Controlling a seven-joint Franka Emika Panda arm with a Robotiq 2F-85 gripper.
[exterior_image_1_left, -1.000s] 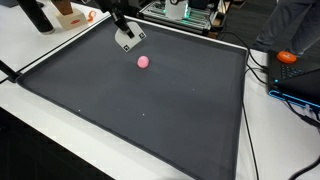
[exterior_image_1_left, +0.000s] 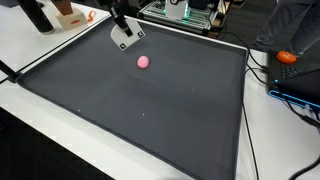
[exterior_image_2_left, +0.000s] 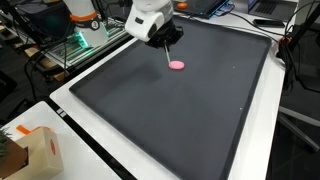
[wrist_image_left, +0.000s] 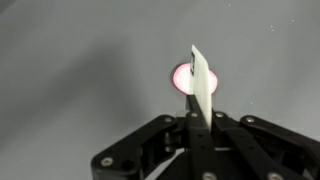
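Observation:
A thin white card-like piece (exterior_image_1_left: 127, 37) with dark spots hangs from my gripper (exterior_image_1_left: 121, 22), which is shut on it. From the wrist, the white piece (wrist_image_left: 202, 84) shows nearly edge-on, rising out of the gripper between its fingertips. A round pink object (exterior_image_1_left: 142, 62) lies on the dark mat beside and below the held piece. In the wrist view the white piece partly covers this pink disc (wrist_image_left: 182, 79). In exterior view 2 the pink disc (exterior_image_2_left: 176, 65) is just right of the thin white edge (exterior_image_2_left: 167, 54).
The dark grey mat (exterior_image_1_left: 150, 115) is otherwise clear, with white table edge (exterior_image_1_left: 95, 132) around it. Behind the mat, at the back left, stand a black cup and other items. A laptop (exterior_image_1_left: 294, 80) is at the right.
The gripper and white piece have shifted very slightly up and left in exterior view 1. The pink disc has not moved.

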